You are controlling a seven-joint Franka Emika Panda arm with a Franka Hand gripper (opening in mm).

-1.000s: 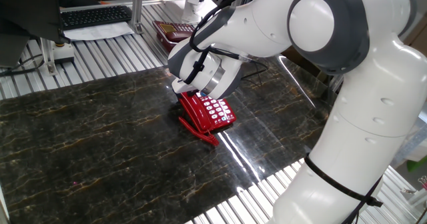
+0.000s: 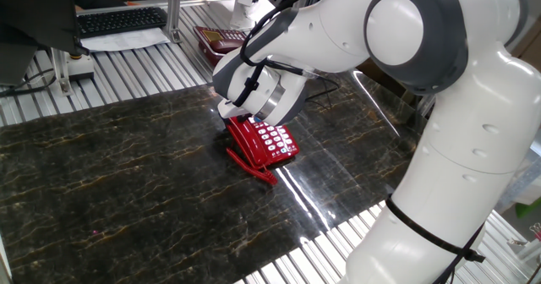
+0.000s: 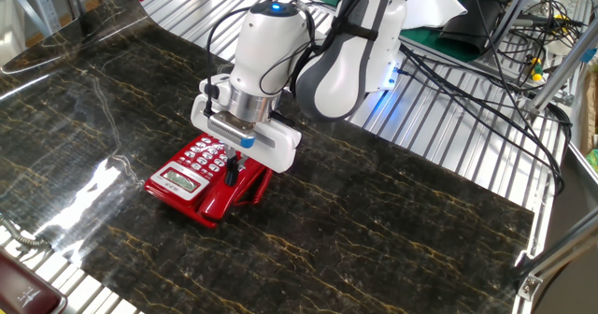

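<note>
A red desk phone (image 3: 207, 178) with white keys and a small display lies on the dark marbled sheet. Its red handset (image 2: 249, 166) rests off the body, along one side, on the sheet. My gripper (image 3: 234, 171) points down over the phone's body, its dark fingertips close together near the edge of the keypad. Nothing shows between them, and whether they touch the phone is unclear. From exterior view 1 the hand hides the fingers, while the phone (image 2: 264, 141) shows just below it.
A second, dark red phone (image 2: 221, 40) sits on the slatted metal table at the back, near a black keyboard (image 2: 122, 20). Wide areas of the marbled sheet (image 2: 110, 182) are bare. Loose cables (image 3: 467, 99) lie on the slats beside the arm.
</note>
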